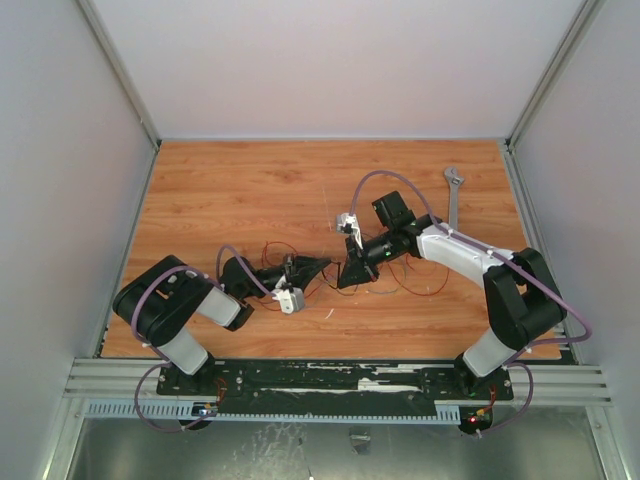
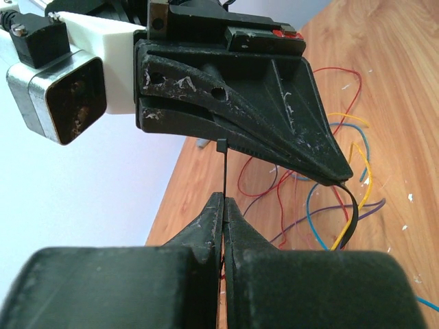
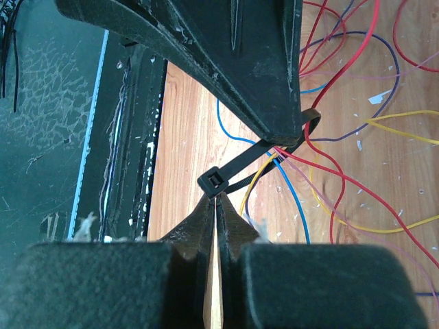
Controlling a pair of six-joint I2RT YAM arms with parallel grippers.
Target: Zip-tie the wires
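A black zip tie (image 3: 241,159) loops around a bundle of red, yellow, blue and purple wires (image 3: 295,192) in the right wrist view, its square head at my right gripper's shut fingertips (image 3: 215,199). My left gripper is shut, with the thin dark strap of the tie running up from its tips toward the other gripper; whether it pinches the strap is hard to tell. In the top view both grippers meet near the middle of the table, left (image 1: 318,262) and right (image 1: 346,272), above the wires.
A wrench (image 1: 452,195) lies at the right of the wooden table. The back half of the table is largely clear. The dark front rail (image 1: 300,375) runs along the near edge.
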